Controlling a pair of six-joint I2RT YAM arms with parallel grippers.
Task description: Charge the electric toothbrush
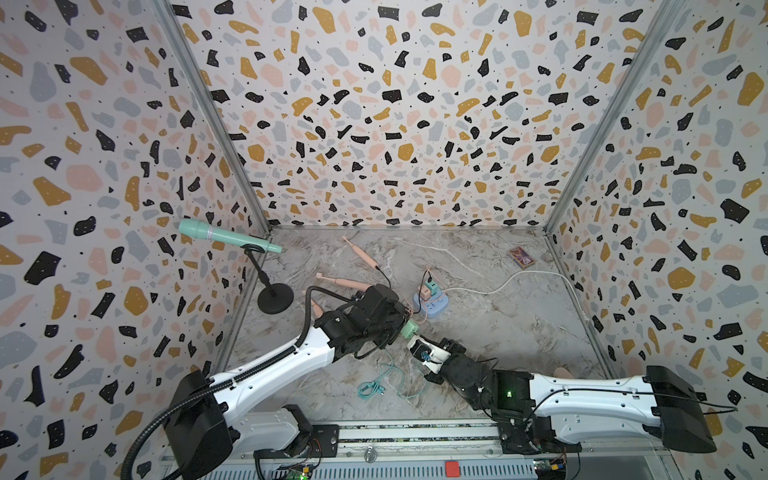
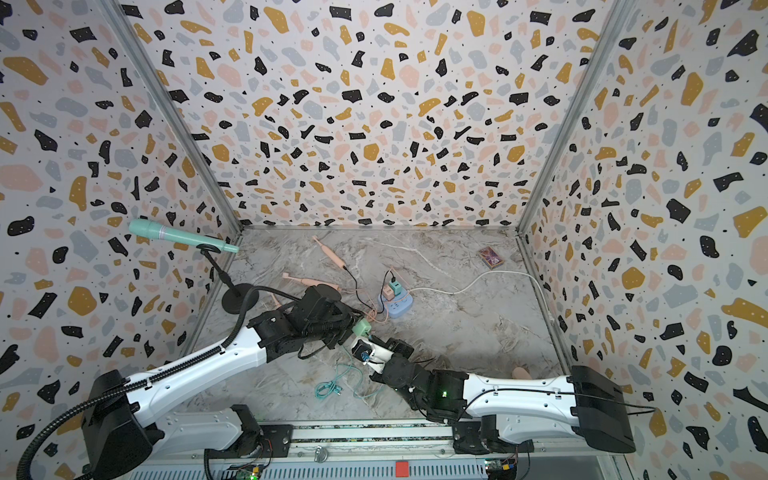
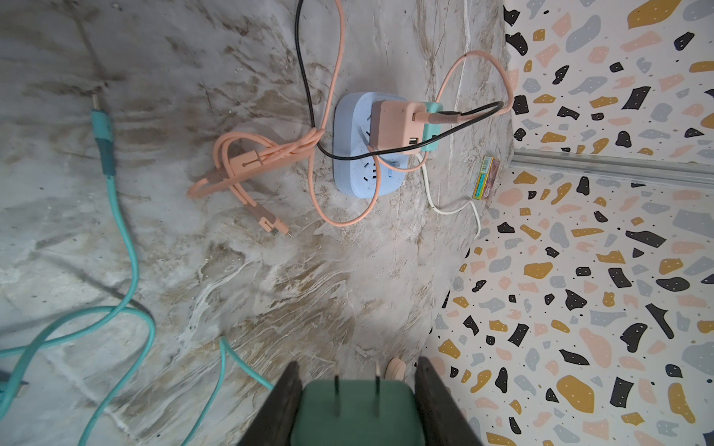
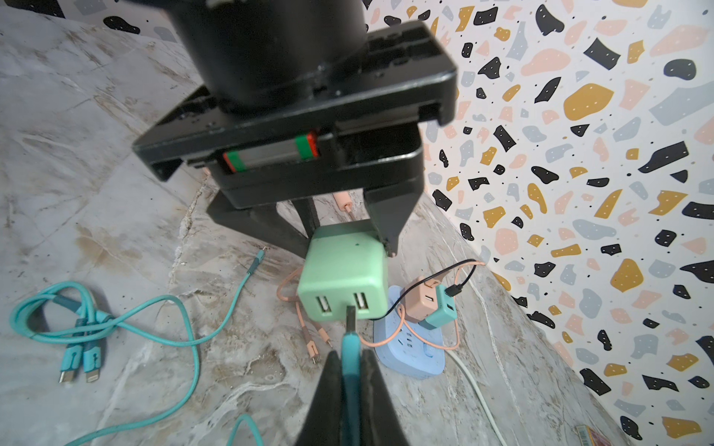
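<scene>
A mint-green charger block [image 4: 338, 260] with two USB slots faces the right wrist camera. My left gripper is shut on it; its two prongs [image 3: 377, 397] point away in the left wrist view. My right gripper is shut on a teal cable plug [image 4: 351, 356]. The plug's metal tip [image 4: 350, 319] is in front of the block, by the right slot; whether it touches or enters cannot be told. Pink toothbrushes [image 1: 361, 253] lie at the back left, one with a black cable. The teal cable [image 4: 167, 299] lies partly coiled on the table.
The light-blue power strip [image 3: 354, 145] holds a pink adapter [image 3: 394, 126] and a teal adapter [image 4: 441, 308]. A bundled pink cable [image 3: 253, 167] lies beside it. A mint tube on a black stand [image 1: 274, 297] is at left. The right side is mostly clear.
</scene>
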